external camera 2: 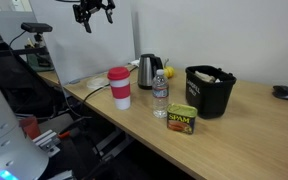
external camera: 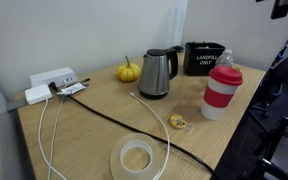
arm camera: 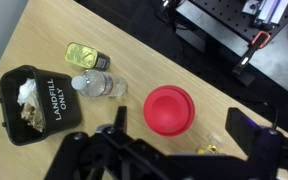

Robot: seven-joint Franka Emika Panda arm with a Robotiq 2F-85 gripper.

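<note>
A white cup with a red lid and a red band [external camera: 220, 92] stands upright on the wooden table. In the second exterior view the cup [external camera 2: 119, 88] is near the table's front edge. From above, its round red lid [arm camera: 169, 110] shows in the wrist view between my spread fingers. My gripper is open and holds nothing. It hangs high above the table, well clear of the cup; its tip [external camera: 281, 9] enters the first exterior view at the top right corner.
Close to the cup are a clear bottle [external camera 2: 160, 93] and a SPAM tin [external camera 2: 181, 119]. A black landfill bin [external camera 2: 210, 92], a kettle [external camera: 157, 74], a small pumpkin [external camera: 128, 72] and a tape roll [external camera: 118, 162] also stand about. Cables cross the table's left part.
</note>
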